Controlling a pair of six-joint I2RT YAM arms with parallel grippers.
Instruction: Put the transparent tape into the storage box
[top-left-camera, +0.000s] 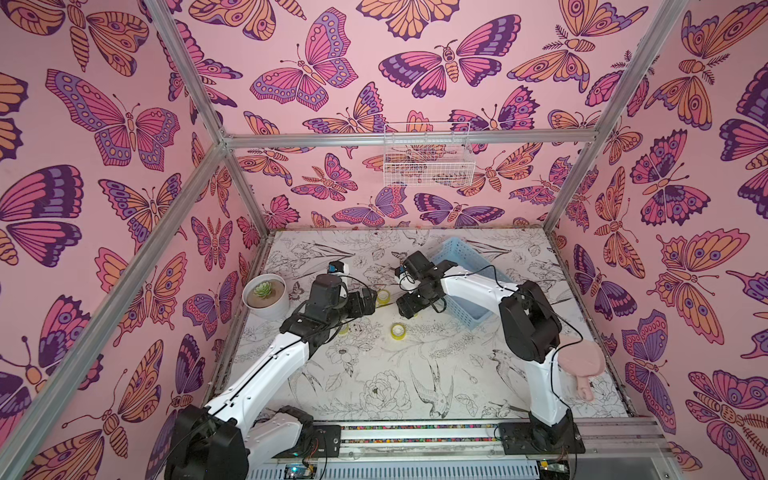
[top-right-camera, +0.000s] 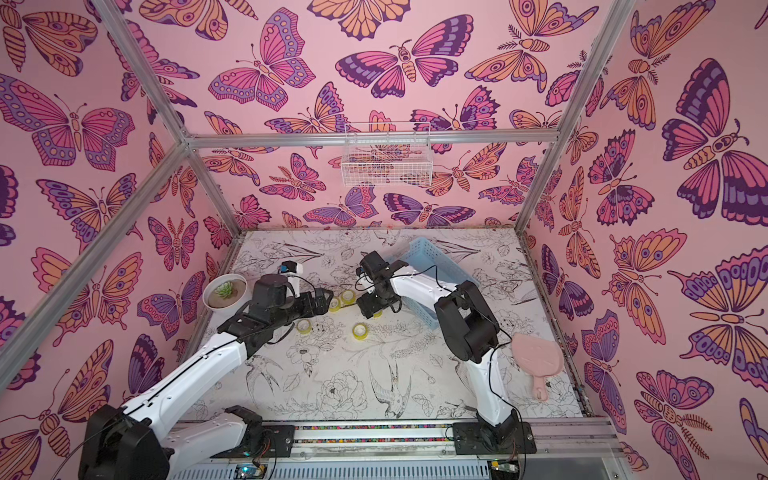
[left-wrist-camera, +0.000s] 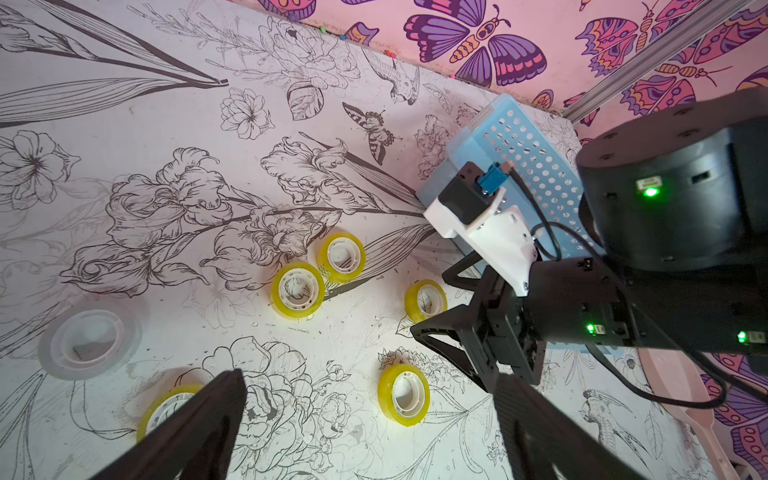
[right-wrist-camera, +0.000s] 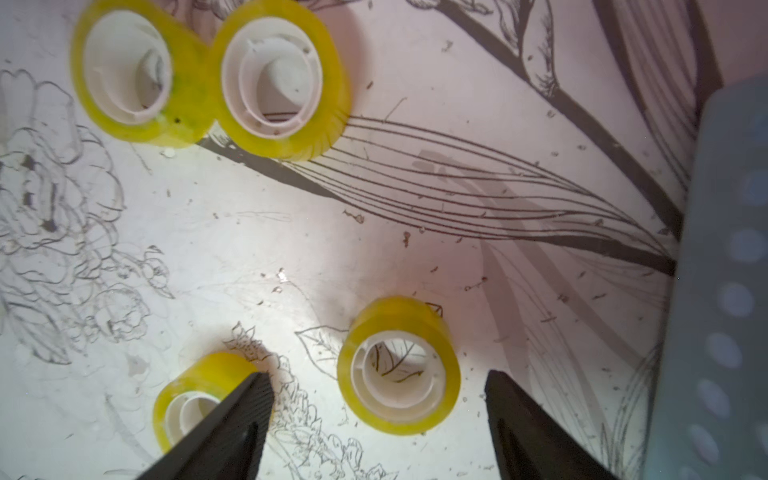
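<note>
Several yellow-edged tape rolls (top-left-camera: 397, 336) lie on the table, along with a clear roll (left-wrist-camera: 89, 340) in the left wrist view. My right gripper hangs low over one roll (right-wrist-camera: 397, 412) beside the blue perforated storage box (left-wrist-camera: 528, 144), with its fingers apart around that roll's position and nothing visibly held. My left gripper is open above the table, left of the right gripper, holding nothing.
A potted succulent (top-left-camera: 265, 295) stands at the back left. A pink paddle-shaped board (top-right-camera: 537, 356) lies at the front right. The table's front middle is clear, and a wire basket (top-left-camera: 428, 172) hangs on the back wall.
</note>
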